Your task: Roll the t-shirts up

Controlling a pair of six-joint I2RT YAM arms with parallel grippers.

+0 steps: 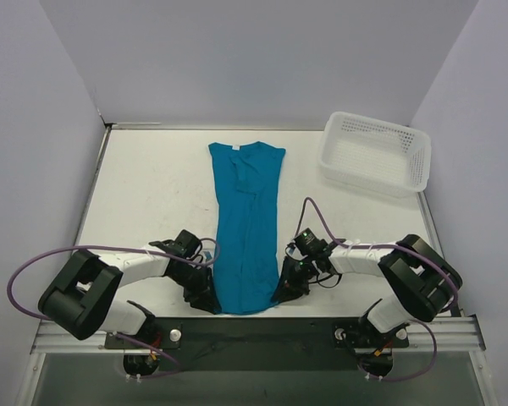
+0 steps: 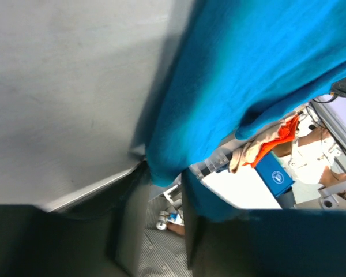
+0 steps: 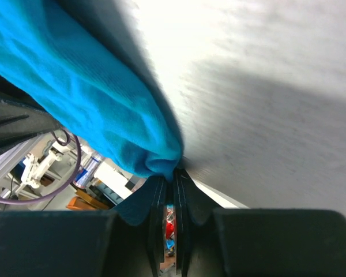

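Observation:
A blue t-shirt (image 1: 247, 220) lies lengthwise down the middle of the table, reaching the front edge. At its front left corner my left gripper (image 1: 210, 304) has its fingers around the folded hem (image 2: 173, 156); in the left wrist view they look partly apart and blurred (image 2: 167, 190). At the front right corner my right gripper (image 1: 279, 298) is shut on the shirt, whose gathered edge (image 3: 150, 144) runs into the fingertips (image 3: 172, 182).
A white plastic basket (image 1: 374, 123) stands at the back right. The table (image 1: 152, 178) is clear on either side of the shirt. The front edge drops away just below both grippers.

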